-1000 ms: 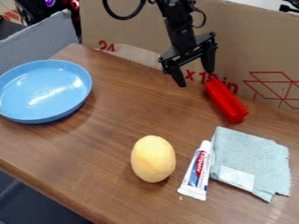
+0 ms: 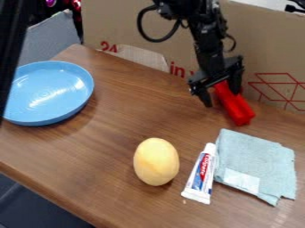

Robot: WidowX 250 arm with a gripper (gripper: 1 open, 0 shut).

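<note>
My black gripper (image 2: 217, 89) is at the back right of the table, low over the upper end of a red elongated object (image 2: 237, 109) that lies along the cardboard. The fingers are open, one either side of that end; whether they touch it cannot be told.
A blue plate (image 2: 48, 91) is at the left. A yellow egg-shaped object (image 2: 156, 161), a toothpaste tube (image 2: 201, 173) and a folded light-blue cloth (image 2: 256, 166) lie at the front. A cardboard wall (image 2: 137, 27) runs along the back. The middle of the table is clear.
The gripper has come down and to the right, from above the red object to around its upper end. The objects on the table look unmoved.
</note>
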